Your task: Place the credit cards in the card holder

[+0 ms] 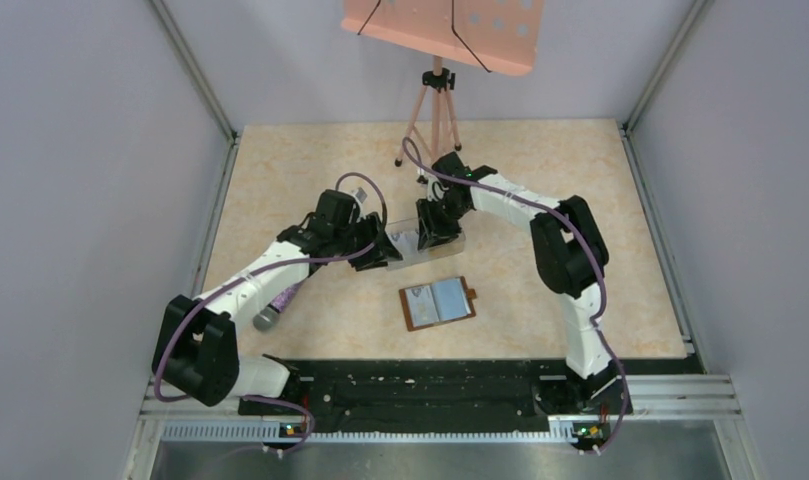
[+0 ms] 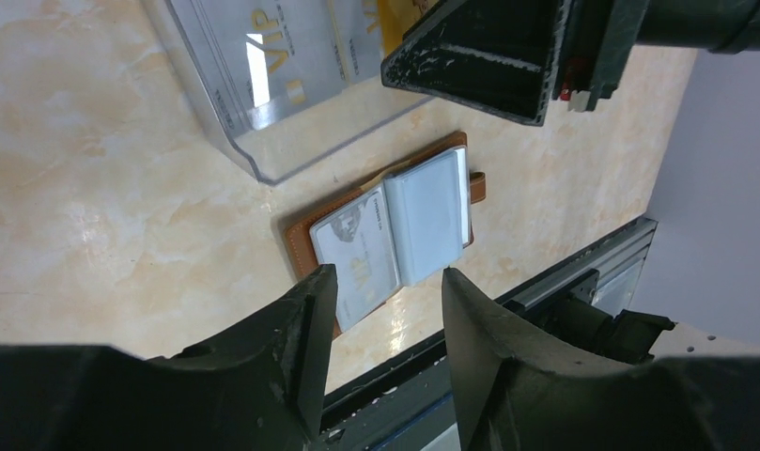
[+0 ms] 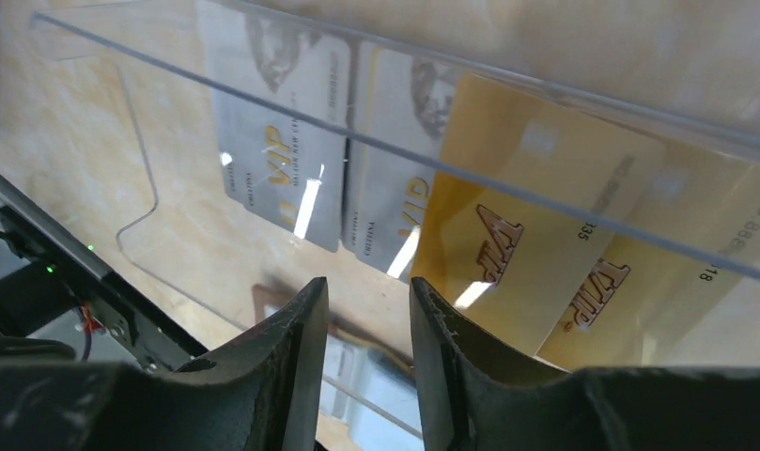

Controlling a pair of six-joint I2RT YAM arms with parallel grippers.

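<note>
The brown card holder (image 1: 407,312) lies spread on the table. In the left wrist view, a silver card (image 2: 359,258) shows in its left half and a light blue panel (image 2: 427,216) covers its right half. Behind it stands a clear box (image 2: 227,141) with silver cards (image 3: 277,141) and gold cards (image 3: 535,216) inside. My right gripper is over this box, its fingers apart by a gap and empty, near a silver and a gold card. At the box's left end, my left gripper (image 1: 370,258) is open and holds nothing.
A purple-and-grey cylinder (image 1: 269,317) lies left of the holder beside the left arm. A pink tripod (image 1: 439,110) stands behind the box. To the right of the holder the table (image 1: 570,335) is bare.
</note>
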